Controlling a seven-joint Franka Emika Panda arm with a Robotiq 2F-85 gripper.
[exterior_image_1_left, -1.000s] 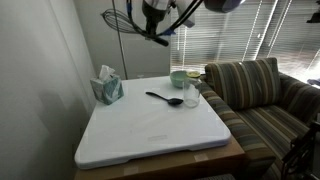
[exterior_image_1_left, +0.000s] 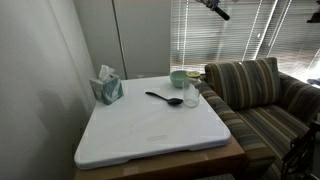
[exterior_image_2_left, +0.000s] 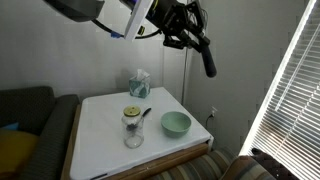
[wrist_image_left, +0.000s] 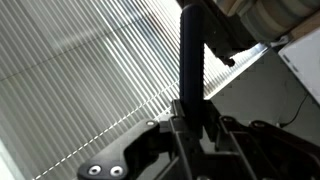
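Note:
My gripper is shut on the dark handle of a whisk (wrist_image_left: 191, 62), which sticks up through the wrist view against the blinds. In exterior view 2 the same dark handle tip (exterior_image_2_left: 208, 62) hangs high above the bowl side of the table, with the gripper (exterior_image_2_left: 192, 28) at the top of the view. Exterior view 1 shows only the handle end (exterior_image_1_left: 222, 13) at its top edge. The whisk's wire loops are out of sight now.
On the white table (exterior_image_1_left: 130, 135) lie a black spoon (exterior_image_1_left: 170, 99), a clear glass jar (exterior_image_1_left: 191, 96), a green bowl (exterior_image_1_left: 178, 79) and a tissue box (exterior_image_1_left: 107, 89). A yellow-green lid (exterior_image_1_left: 195, 74) is on the jar. A striped couch (exterior_image_1_left: 245, 85) adjoins; the table's front is clear.
The arm with the whisk has risen and swung right, away from above the table's back left. The wire loops, visible a second ago, have left exterior view 1. Table items have not moved.

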